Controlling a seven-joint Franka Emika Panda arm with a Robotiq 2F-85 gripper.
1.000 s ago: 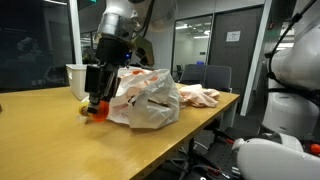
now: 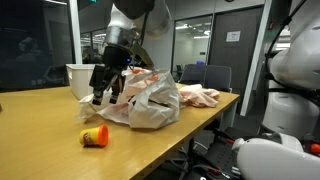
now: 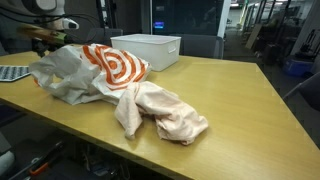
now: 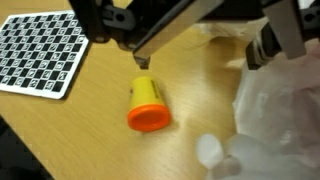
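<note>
On the wooden table a yellow cup-shaped container with an orange end (image 2: pixel 94 137) lies on its side. The wrist view shows the same container (image 4: pixel 148 105) below the fingers, its orange end toward the bottom of the picture. My gripper (image 2: pixel 106 98) hangs above it, clear of it. In the wrist view the gripper is open, its fingers wide apart with nothing between them. Exterior view 2 shows only part of the arm at its far left; the container is not visible there.
A crumpled white bag (image 2: pixel 154 104), orange-patterned in exterior view 2, stands close beside the gripper. A pinkish cloth (image 3: pixel 160 112) lies farther along the table. Behind stands a white box (image 3: pixel 147 48). A checkerboard (image 4: pixel 40 52) lies near the container. Much of the table (image 3: pixel 235 100) is bare.
A second ago the container was up at the gripper's fingers, above the table. About a second ago the container was right at my gripper's fingers; now it lies on the table, clear of them.
</note>
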